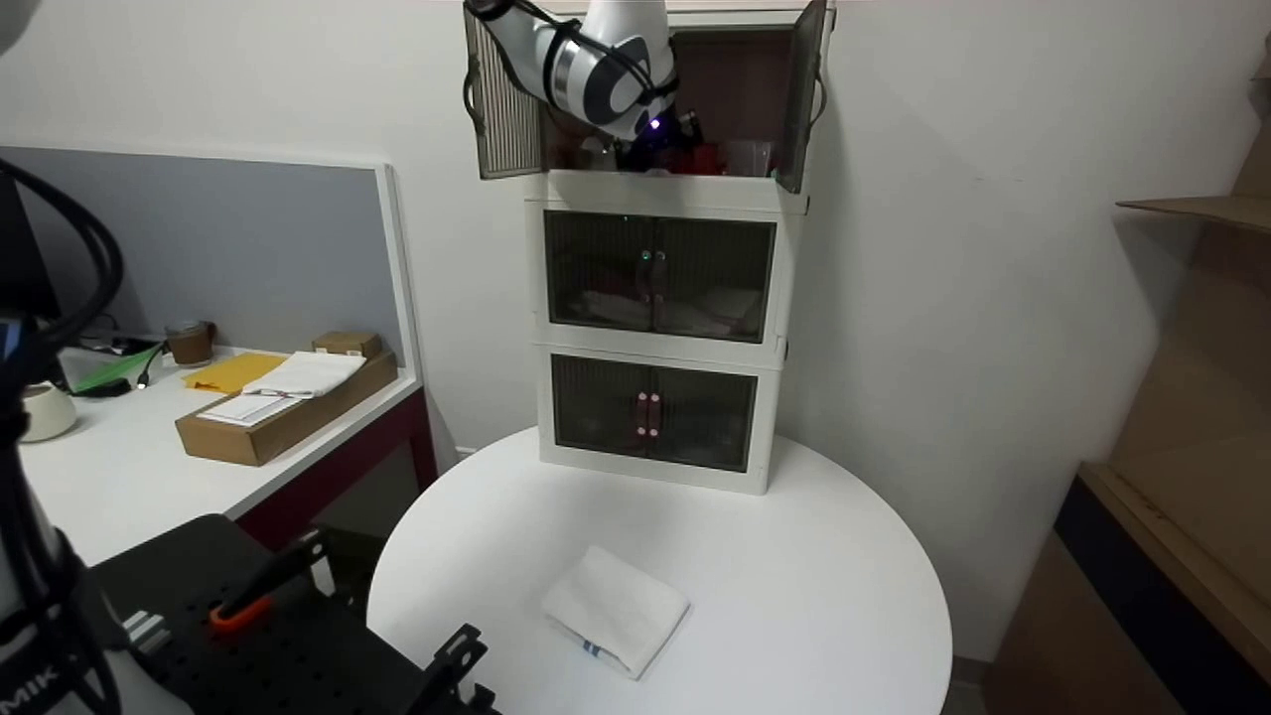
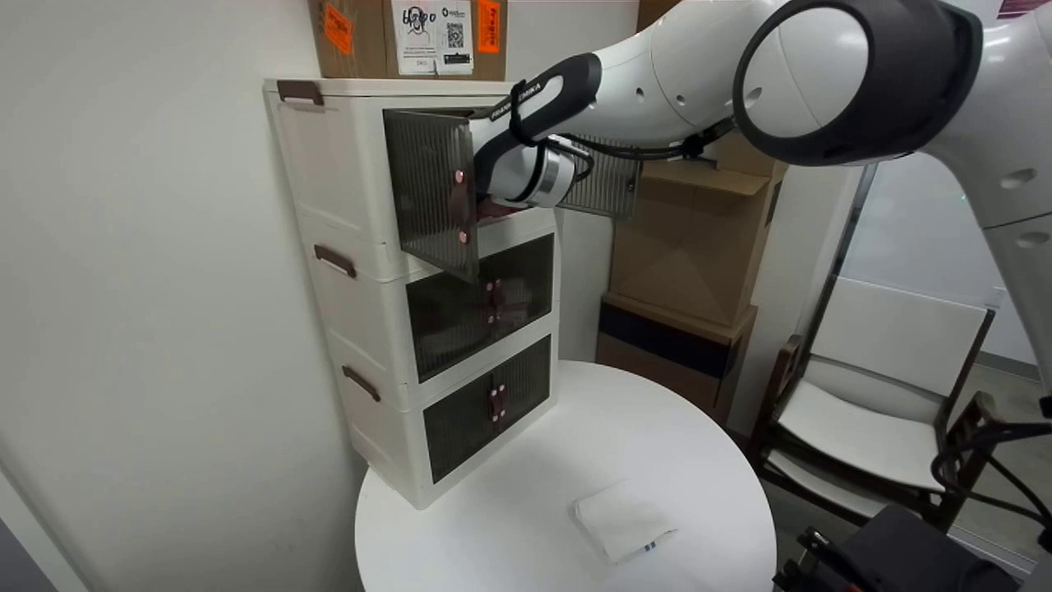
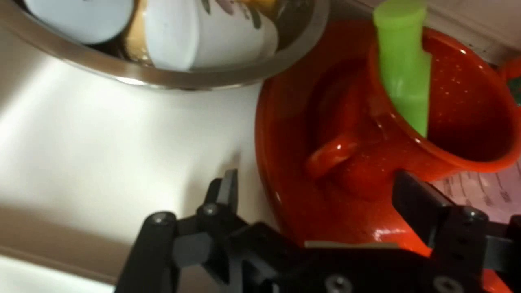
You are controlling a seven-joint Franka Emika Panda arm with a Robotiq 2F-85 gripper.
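Observation:
Inside the open top compartment of the white cabinet point(image 1: 658, 187), my gripper stands open, its fingers wide apart over a red saucer point(image 3: 298, 195). Nothing is gripped between them. A red cup point(image 3: 371, 141) rests on the saucer, ahead of the right finger, with a bright green object point(image 3: 405, 68) standing in it. To the upper left in the wrist view is a metal bowl point(image 3: 195, 80) holding a white item with a leaf pattern point(image 3: 229, 34) and other things. In exterior view 2 the arm and a door hide the gripper.
Both upper doors, left point(image 1: 509, 101) and right point(image 1: 800, 101), stand open beside the arm. A clear container point(image 1: 748, 157) sits at the compartment's right. The lower compartments are closed. A folded white cloth point(image 1: 616, 610) lies on the otherwise clear round table point(image 1: 822, 572).

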